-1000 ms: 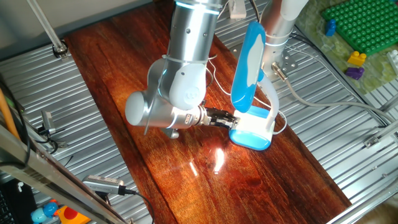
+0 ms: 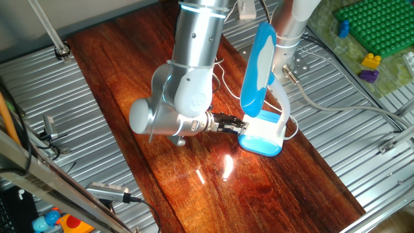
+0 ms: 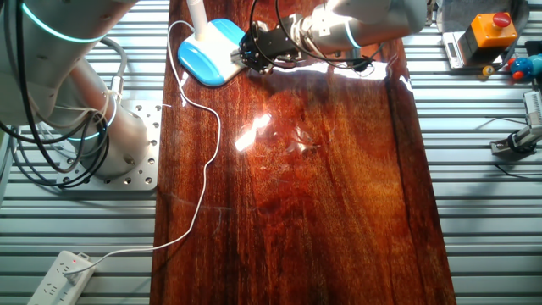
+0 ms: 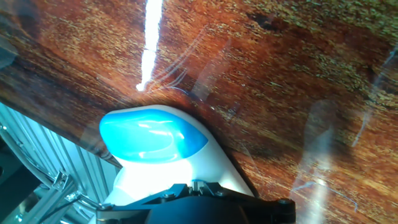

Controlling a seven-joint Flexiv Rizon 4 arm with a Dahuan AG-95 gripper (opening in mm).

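A blue and white desk lamp stands on the wooden table; its base (image 2: 261, 145) rests flat and its blue head (image 2: 257, 71) rises above. My gripper (image 2: 244, 127) comes in low from the side, its black fingertips at the edge of the lamp's white base top. From the opposite side, the second exterior view has the gripper (image 3: 236, 58) against or just over the lamp base (image 3: 203, 63). In the wrist view the fingertips of the gripper meet, in front of the white part of the base (image 4: 158, 134). Whether they touch the base cannot be told.
A white cord (image 3: 203, 178) runs from the lamp over the table (image 3: 313, 220) to a power strip (image 3: 63, 280). Bright glare marks the wood beside the base. Much of the tabletop is bare. My arm's base (image 3: 118, 157) stands off the table's edge.
The arm's elbow and wrist housing have shifted very slightly since a second ago, while the fingertips remain at the lamp base. The lamp has not visibly moved.
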